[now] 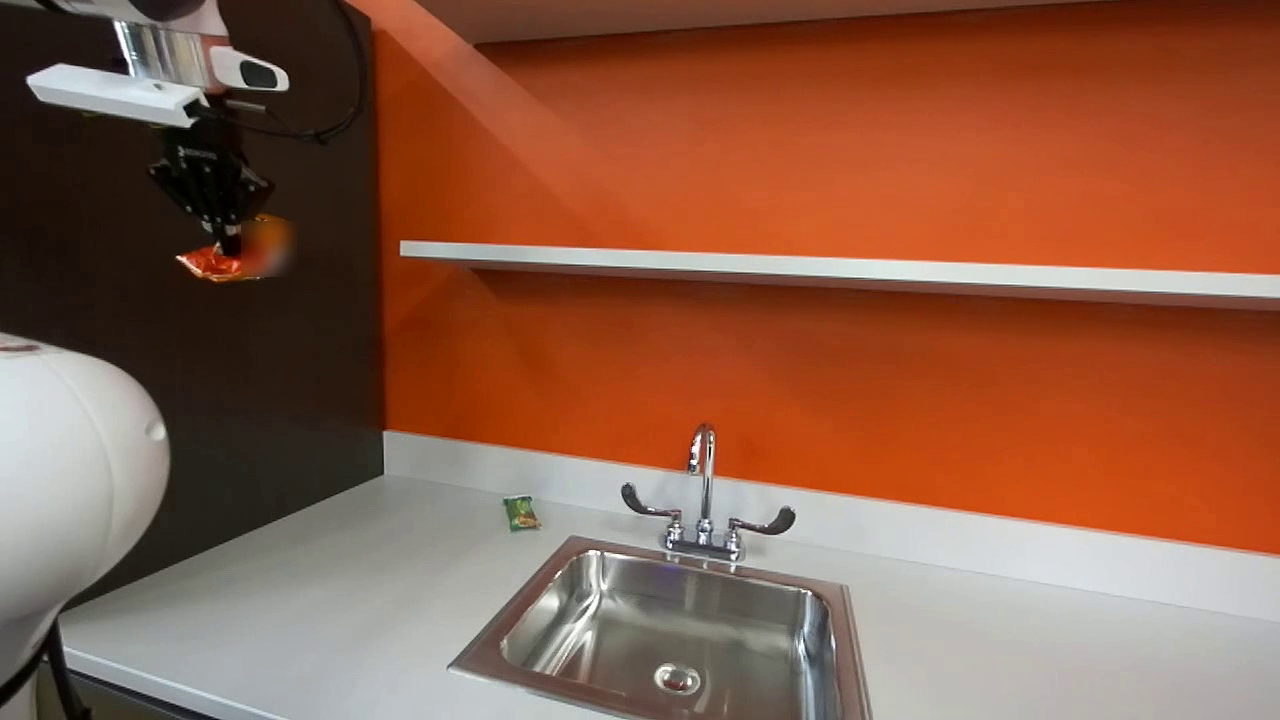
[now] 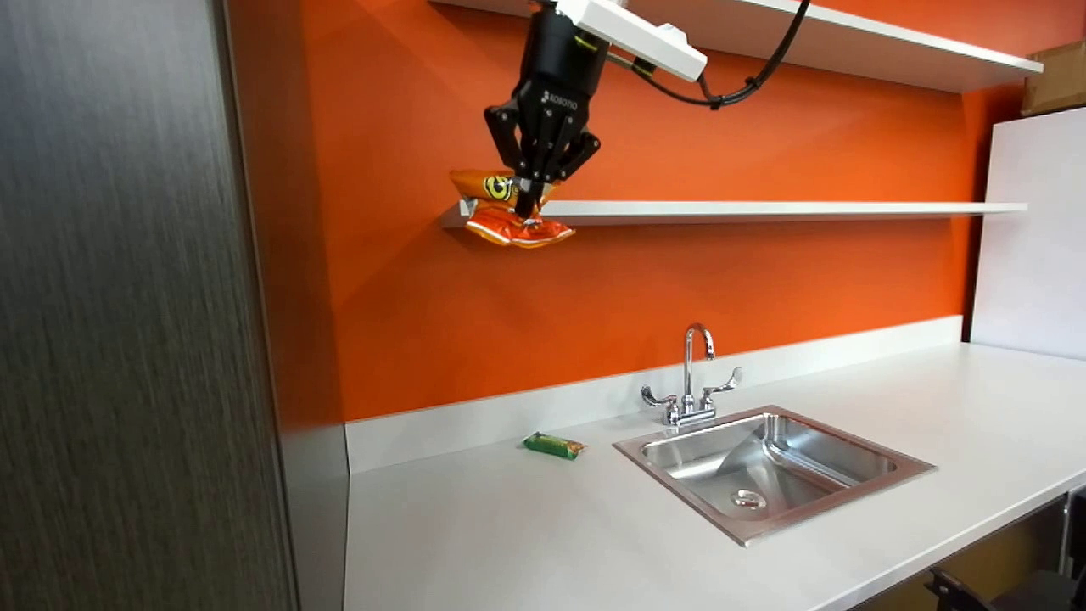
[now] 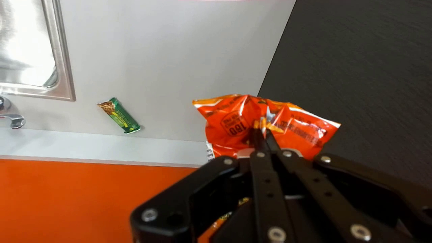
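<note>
An orange-red snack bag (image 3: 235,121) is pinched near its middle by my gripper, whose two fingers are shut on the crumpled foil. Both ends of the bag stick out past the fingers in the wrist view. In exterior view 2 the gripper (image 2: 529,209) points down with the bag (image 2: 494,219) held high over the counter, apart from the shelf. Exterior view 1 has the gripper (image 1: 228,246) in front of the dark side panel at upper left, the bag (image 1: 206,264) partly blurred. A green wrapped bar (image 2: 554,445) lies on the counter, left of the sink.
The steel sink (image 1: 528,600) with its faucet (image 1: 705,480) sits in the grey counter (image 1: 324,588), which is bare around the bar. A white shelf (image 1: 840,271) runs along the orange wall. A dark panel (image 2: 142,305) bounds the left side.
</note>
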